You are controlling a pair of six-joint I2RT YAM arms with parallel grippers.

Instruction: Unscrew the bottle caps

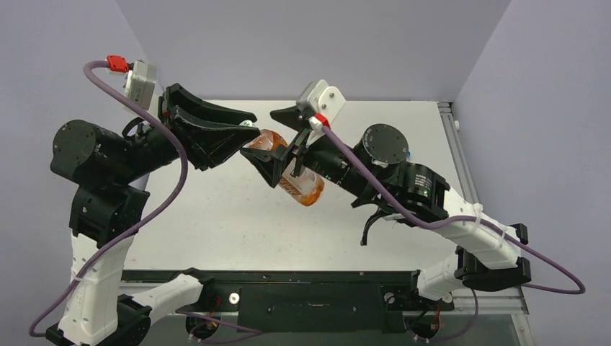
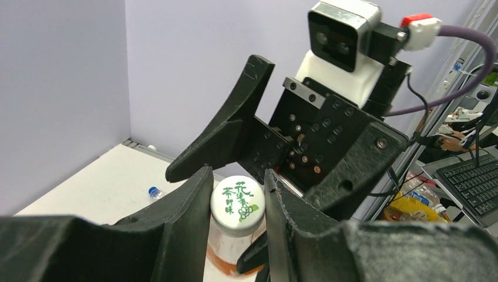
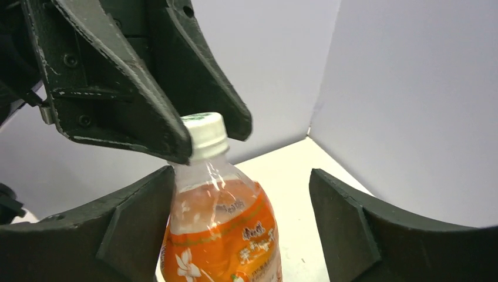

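Note:
A clear bottle with an orange label (image 1: 308, 189) hangs tilted above the table, its base toward the lower right in the top view. My left gripper is shut on its white cap (image 2: 238, 205), which has green print on top. From the right wrist view, the left fingers (image 3: 167, 126) pinch the cap (image 3: 207, 134), which still sits on the neck. My right gripper stands open around the bottle's upper part, with a clear gap on the right-hand side; whether the other finger touches it, I cannot tell.
A small blue-capped bottle (image 2: 155, 192) lies on the white table (image 1: 194, 223) toward the right, mostly behind the right arm in the top view. Both grippers are very close together. The table's left and front parts are clear.

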